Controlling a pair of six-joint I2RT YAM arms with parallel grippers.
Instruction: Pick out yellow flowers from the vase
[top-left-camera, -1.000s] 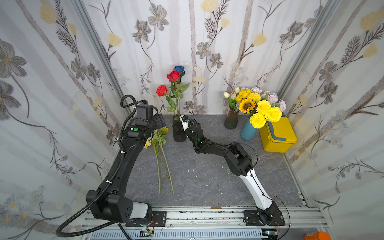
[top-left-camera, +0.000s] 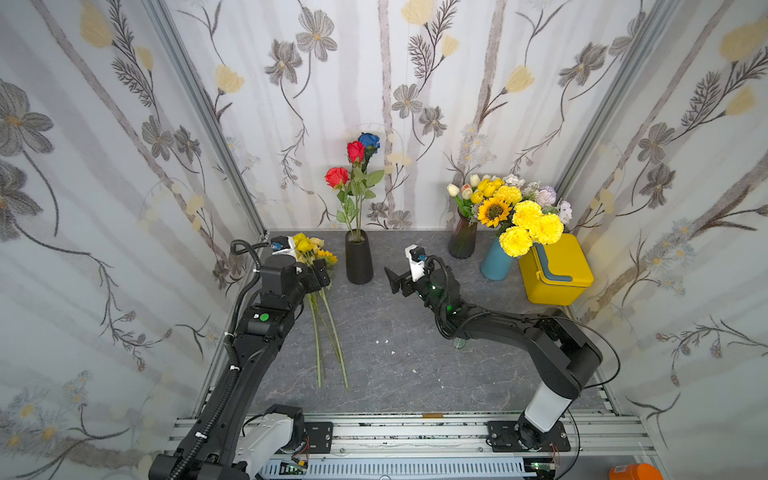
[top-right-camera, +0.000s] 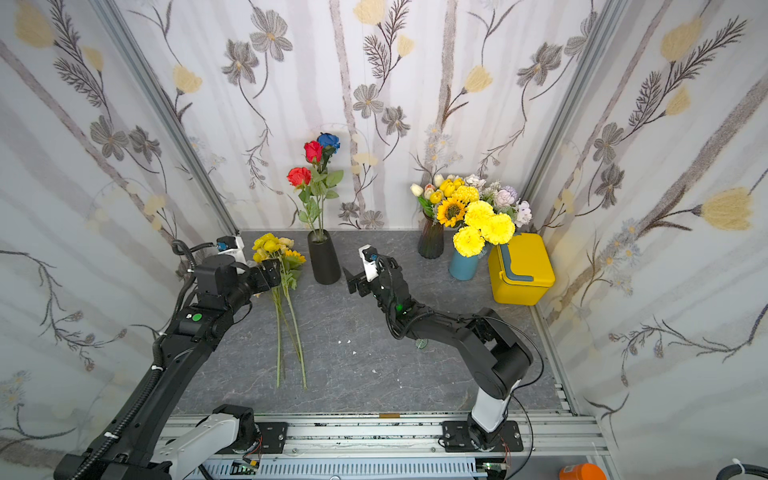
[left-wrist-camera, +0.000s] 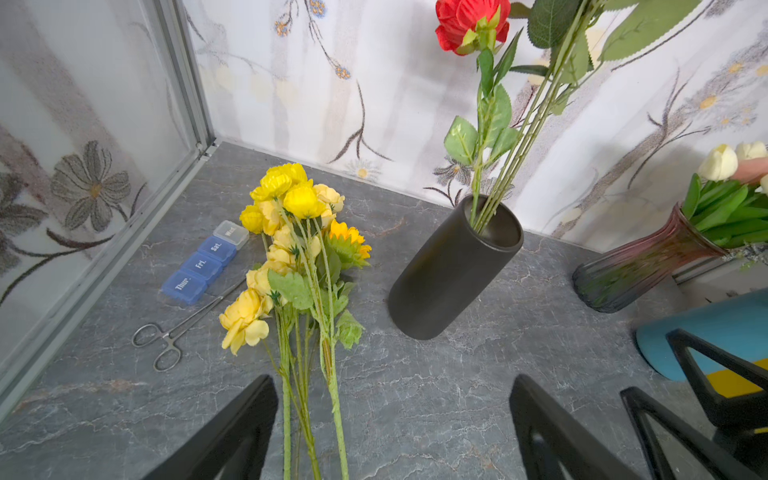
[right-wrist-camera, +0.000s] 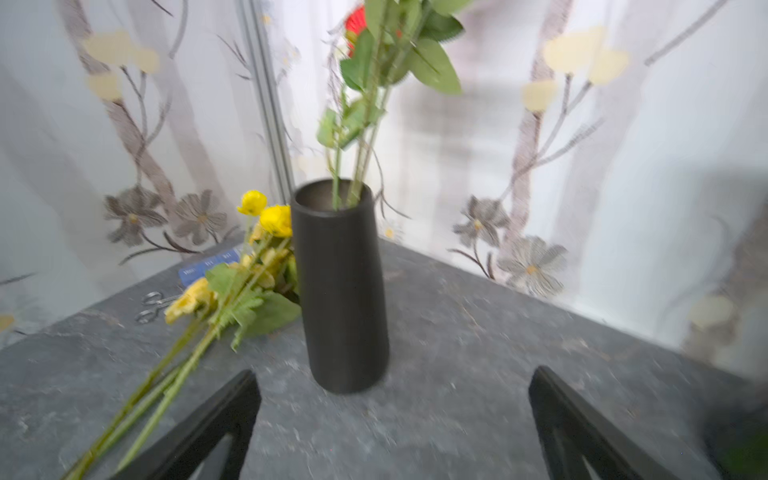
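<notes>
Red roses (top-left-camera: 356, 152) and a blue rose (top-left-camera: 369, 141) stand in the black vase (top-left-camera: 359, 260), with no yellow bloom among them. Left of that vase, yellow flowers (left-wrist-camera: 302, 200) with long green stems lie on the table. My left gripper is open above the table near those stems, nothing between its fingers. Right of the black vase and apart from it, my right gripper stands open and empty. The right wrist view is blurred. In the top left view the left arm covers part of the lying flowers.
At the back right are a dark glass vase (top-left-camera: 462, 238), a blue vase (top-left-camera: 497, 263) with yellow blooms, and a yellow box (top-left-camera: 560, 276). Scissors-like forceps (left-wrist-camera: 172, 340) and a blue pill case (left-wrist-camera: 200, 270) lie at left. The front middle table is clear.
My right gripper has drawn back to the right, away from the black vase. The left gripper has come forward and lower. The roses have swung slightly right.
</notes>
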